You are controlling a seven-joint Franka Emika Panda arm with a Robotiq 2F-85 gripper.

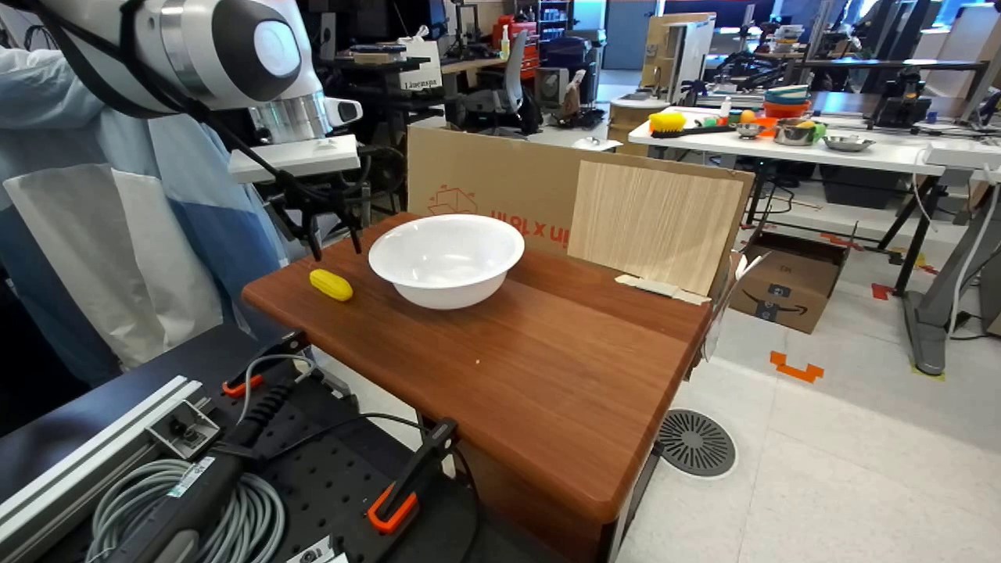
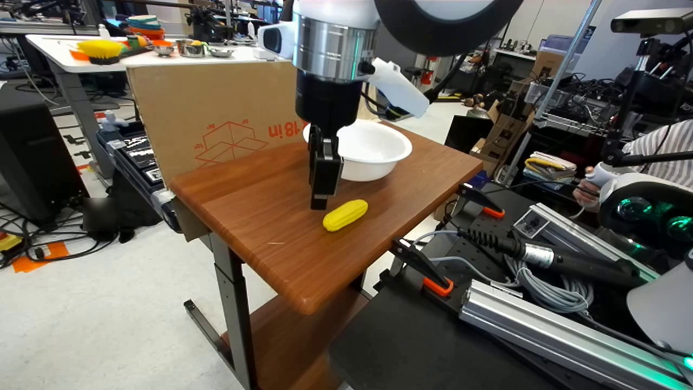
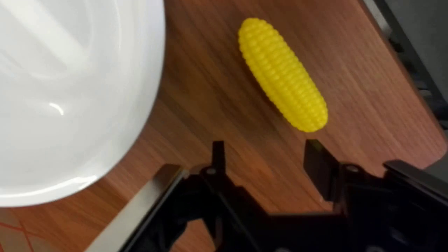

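A yellow corn cob lies on the brown wooden table, left of a white bowl. The bowl looks empty in the wrist view, where its rim fills the left side. My gripper hangs above the tabletop behind the corn, not touching it. Seen from the wrist, the fingers stand apart with bare wood between them, and the corn lies just beyond the right fingertip. In exterior view 2 the gripper is beside the corn's left end, between it and the cardboard.
An upright cardboard panel borders the table's back edge. The table's near left corner is close to the corn. Orange-tipped clamps sit along the front edge. Most of the tabletop right of the bowl is clear.
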